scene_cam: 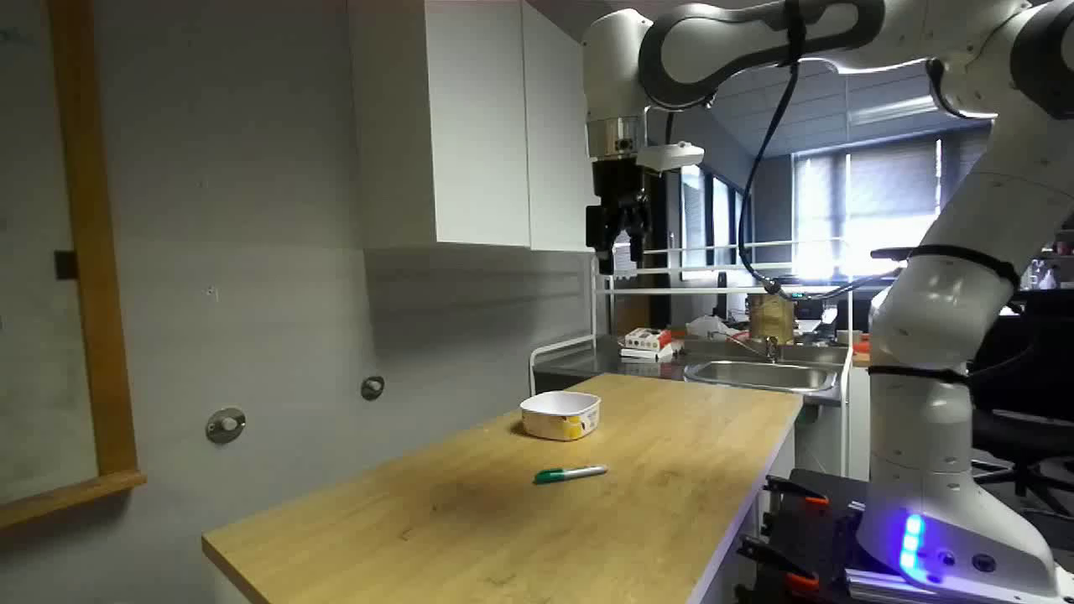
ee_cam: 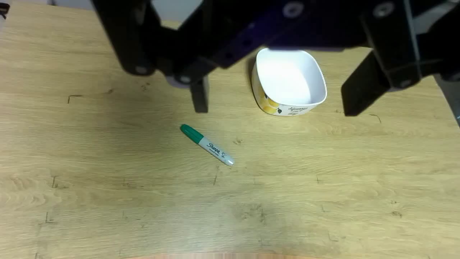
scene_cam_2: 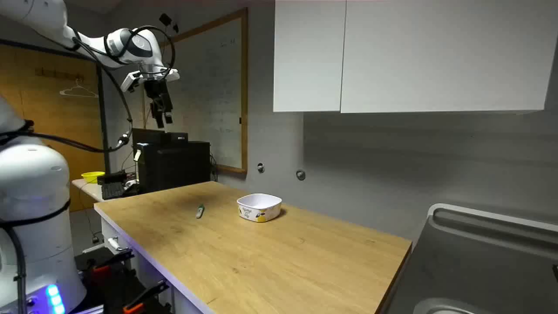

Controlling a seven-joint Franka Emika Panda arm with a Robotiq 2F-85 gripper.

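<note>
A Sharpie marker (ee_cam: 207,145) with a green cap and grey barrel lies flat on the wooden tabletop (ee_cam: 129,203). Just beyond it stands an empty white square tub (ee_cam: 289,82) with lemon prints on its side; the marker (scene_cam: 570,474) and tub (scene_cam: 560,416) are apart. In exterior view 2 the tub (scene_cam_2: 259,207) and marker (scene_cam_2: 200,211) show on the far half of the table. High above the table hangs my gripper (scene_cam: 620,263), pointing down. Its fingers are spread wide in the wrist view, and the gap of the gripper holds nothing.
White wall cabinets (scene_cam_2: 413,57) hang above the table's wall side. A metal sink (scene_cam: 762,376) and a white railing (scene_cam: 564,347) lie past the table's end. A black box-shaped device (scene_cam_2: 175,165) stands past the opposite end. Most of the tabletop is clear.
</note>
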